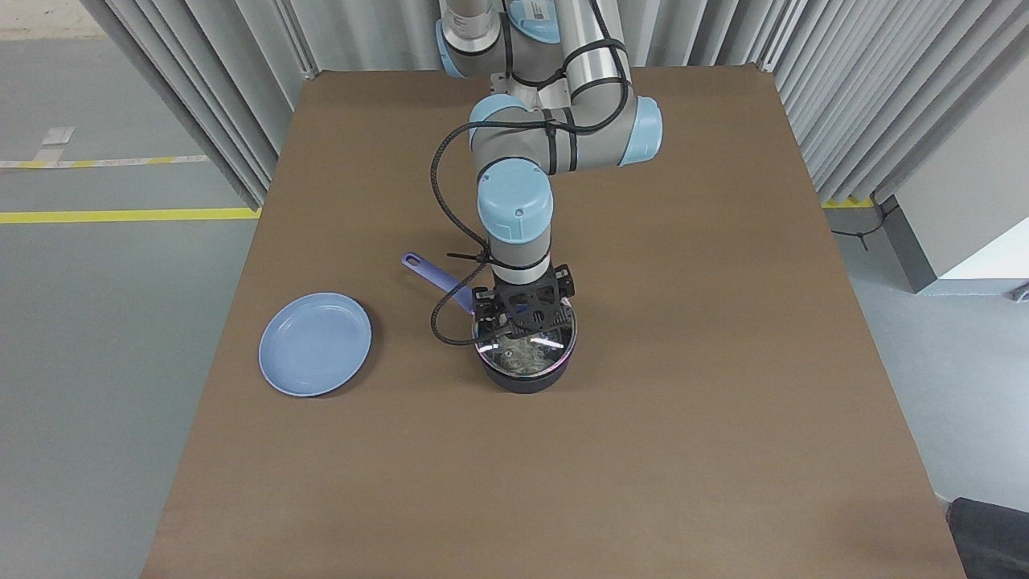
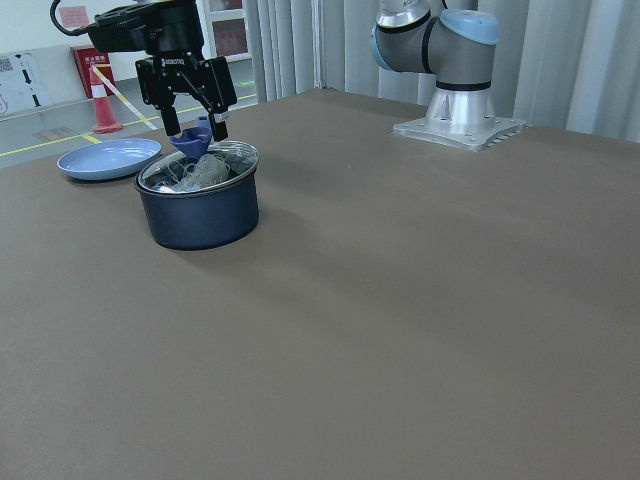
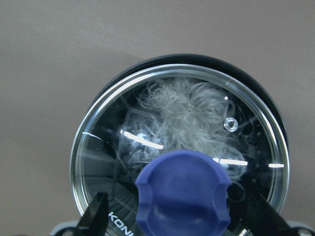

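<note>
A dark pot (image 2: 200,222) with a glass lid (image 3: 113,147) stands on the table; pale tangled stuff shows through the lid. The lid's blue knob (image 3: 182,189) is at its centre. My gripper (image 2: 195,122) is open above the lid, a finger either side of the knob, apparently not closed on it. In the front view the gripper hides the knob and part of the lid; the pot's blue handle (image 1: 434,273) sticks out toward the back left.
A blue plate (image 1: 314,343) lies left of the pot on the brown table (image 1: 723,386). The front and right of the table are clear. The arm's base (image 2: 460,125) stands at the back.
</note>
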